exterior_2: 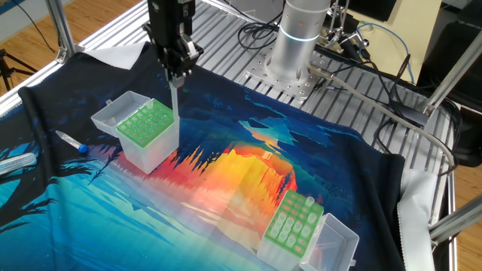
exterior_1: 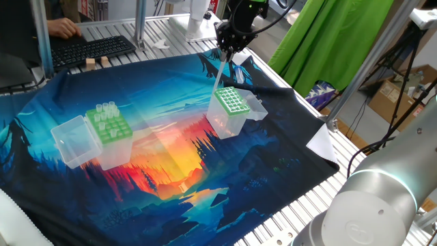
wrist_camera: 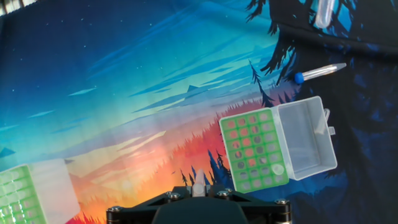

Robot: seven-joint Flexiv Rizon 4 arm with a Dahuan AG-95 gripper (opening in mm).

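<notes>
My gripper points down near the box whose green rack shows mostly empty holes. It is shut on a long translucent pipette tip, which hangs roughly upright beside the rack's edge in exterior view 2. In exterior view 1 the same tip slants down behind that box. Only the near end of the tip shows between the fingers in the wrist view. A second box with a green rack holds several clear tips standing in its holes. Both boxes have their lids open.
A blue-capped pen-like tube and another clear tube lie on the cloth beyond the emptier rack. Its open lid sticks out sideways. Printed cloth lies bare between the boxes. A keyboard and a person's hand are at the back.
</notes>
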